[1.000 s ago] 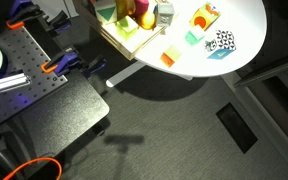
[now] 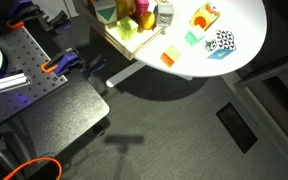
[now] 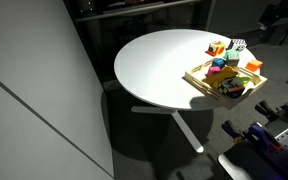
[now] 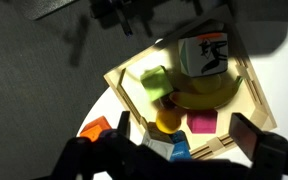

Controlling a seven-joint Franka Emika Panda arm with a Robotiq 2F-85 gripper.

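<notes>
In the wrist view my gripper stands open, its two dark fingers far apart at the lower left and lower right. Between and beyond them is a wooden tray. The tray holds a green block, a white block with a printed figure, a yellow banana-shaped piece, a pink block, an orange round piece, a grey block and a blue block. Nothing shows held. An orange block lies outside the tray, partly behind the left finger.
The white round table has wide free room left of the tray. Near its edge stand an orange block, a patterned block and an orange-and-yellow piece. A black surface with blue clamps is close by.
</notes>
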